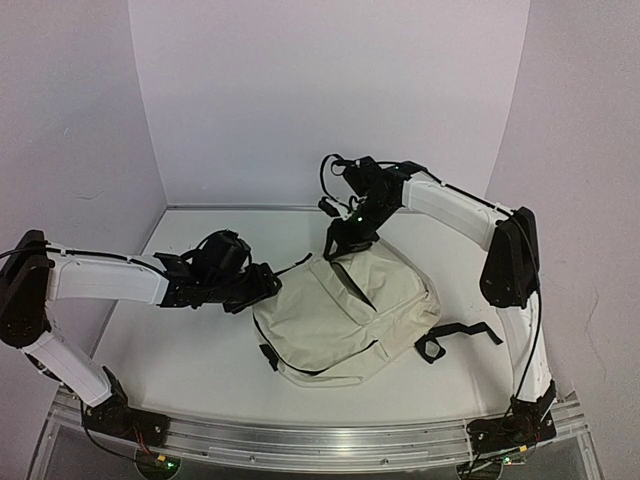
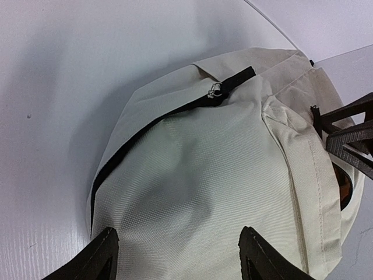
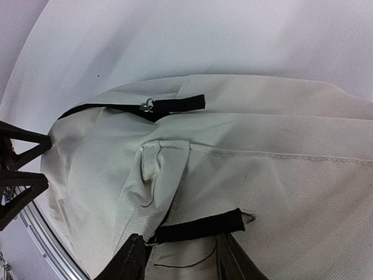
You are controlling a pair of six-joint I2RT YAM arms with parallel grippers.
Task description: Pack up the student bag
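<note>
A cream fabric bag [image 1: 320, 315] with black zipper tapes lies flat on the table. My left gripper [image 1: 265, 285] stands open just above the bag's left side; in the left wrist view its fingertips are apart over bare fabric. My right gripper [image 1: 340, 240] is over the back edge of the bag, beside a dark slot. In the right wrist view its open fingers straddle a short black strap [image 3: 198, 228] lying on the fabric. A zipper pull [image 3: 147, 105] lies on the edge above. Whether the strap is touched is unclear.
A black strap with a buckle [image 1: 432, 343] lies on the table at the bag's right front. The table [image 1: 165, 370] is clear to the left and front left. Walls close in the back and sides.
</note>
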